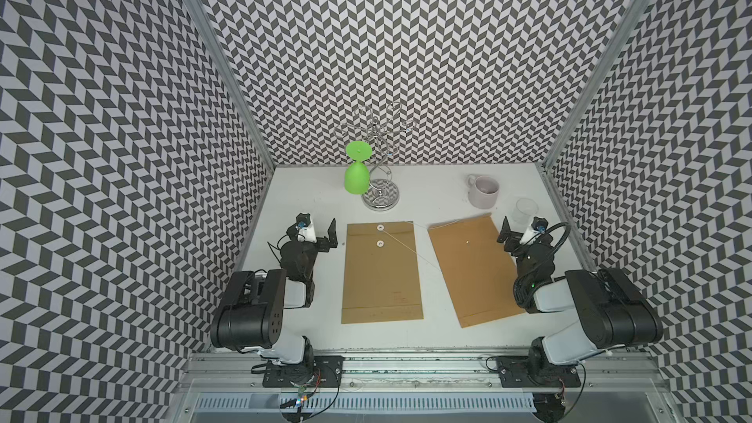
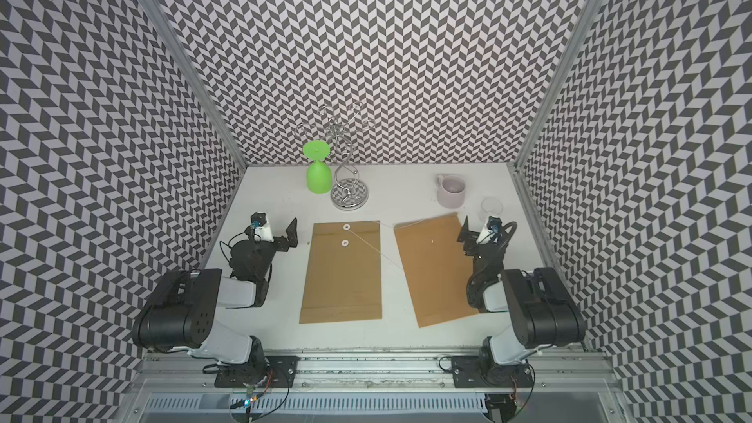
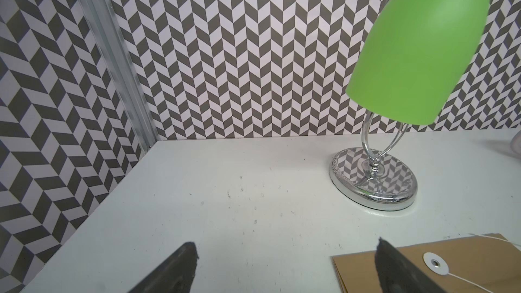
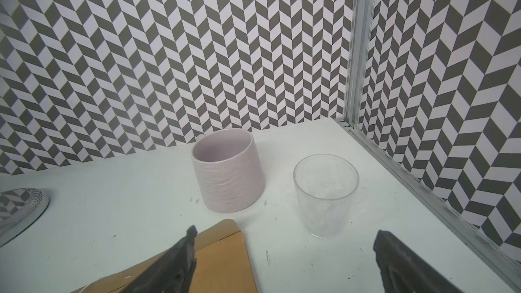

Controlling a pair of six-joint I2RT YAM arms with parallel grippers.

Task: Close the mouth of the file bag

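Observation:
A brown file bag (image 1: pixel 382 282) lies in the table's middle, two white button discs (image 1: pixel 380 243) near its top edge and a thin string running loosely rightward from them. A second brown bag (image 1: pixel 474 274) lies tilted to its right; whether its flap is folded is unclear. My left gripper hangs open left of the first bag, nothing between its fingers. My right gripper is open just right of the second bag's upper-right corner, also empty.
A chrome wire rack (image 3: pixel 372 179) with a green cup hung upside down on it stands at the back middle. A pink mug (image 4: pixel 228 179) and a clear cup (image 4: pixel 325 200) stand at back right. The back left of the table is clear.

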